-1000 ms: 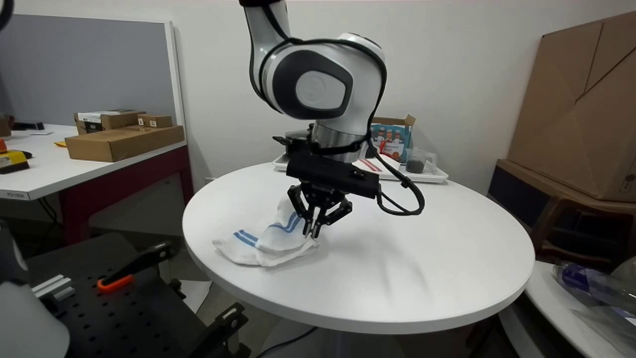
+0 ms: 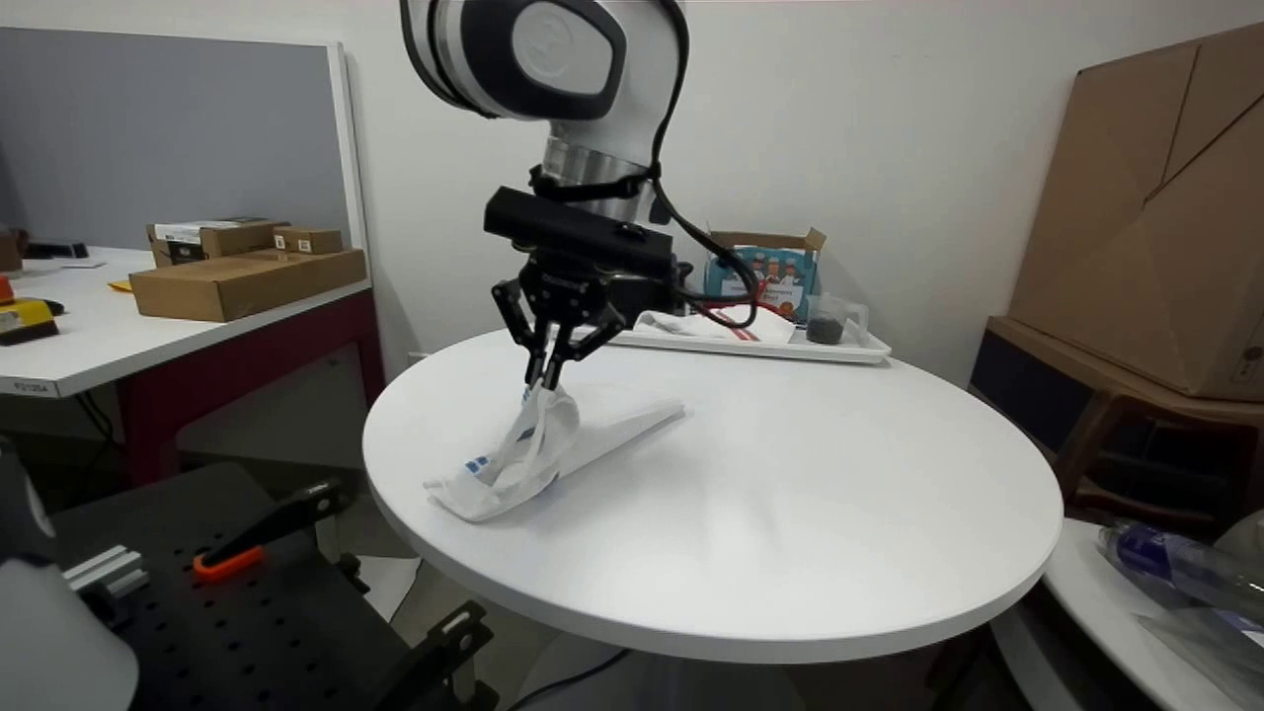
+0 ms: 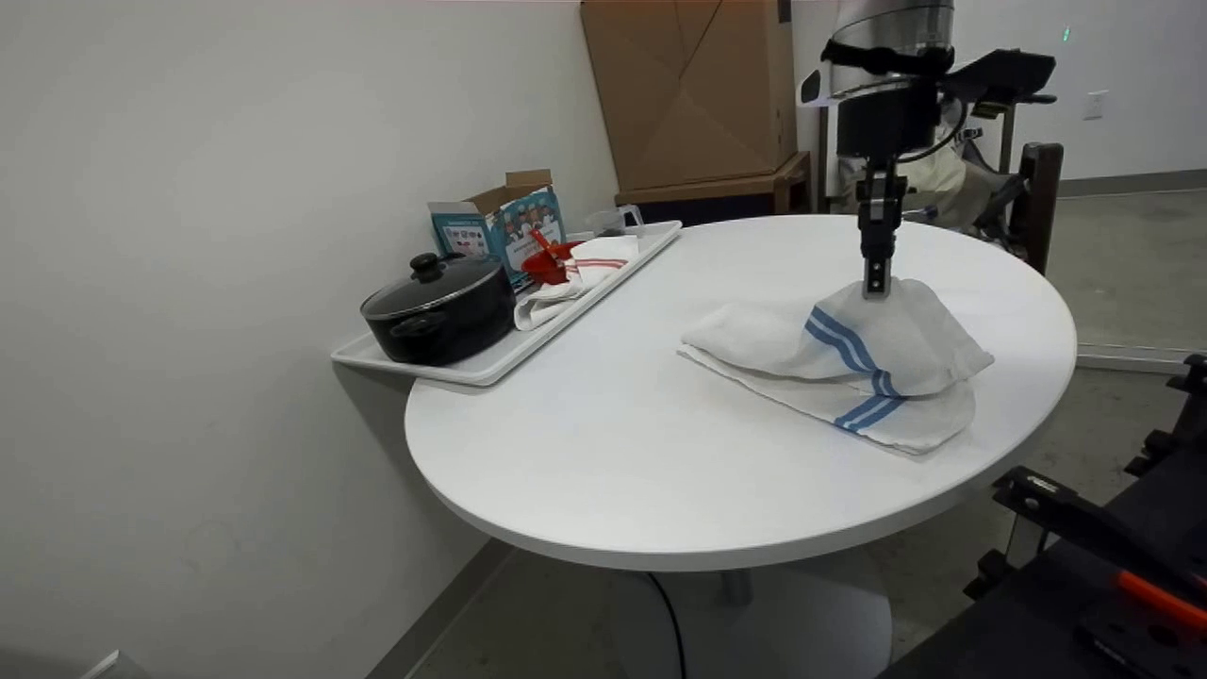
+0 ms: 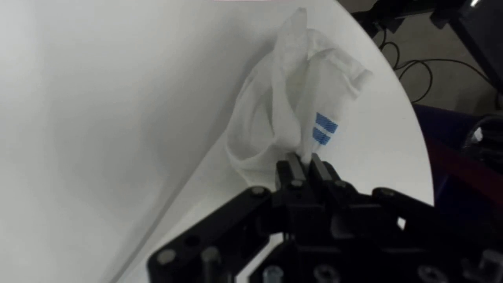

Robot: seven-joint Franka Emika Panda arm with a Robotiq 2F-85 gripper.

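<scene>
A white towel with blue stripes [image 3: 849, 362] lies on the round white table [image 2: 806, 533], its pinched part lifted into a low peak. At that peak my gripper [image 2: 545, 381] is shut on the cloth. From the wrist view, folds of the towel [image 4: 264, 122] run up between the narrow fingertips of the gripper. The rest of the towel still touches the tabletop, with one flat section reaching toward the table's middle. Part of the cloth behind the gripper is hidden in the wrist view.
Along the wall side, a white tray [image 3: 498, 364] carries a black lidded pot [image 3: 441, 311], a blue box [image 3: 532, 226], a red item and a red-striped cloth [image 3: 605, 255]. The right side of the table is bare in exterior view 1.
My gripper has moved left and up in exterior view 1, carrying the gripped cloth. The towel's raised edge has been drawn over toward the left, and another flat part now shows.
</scene>
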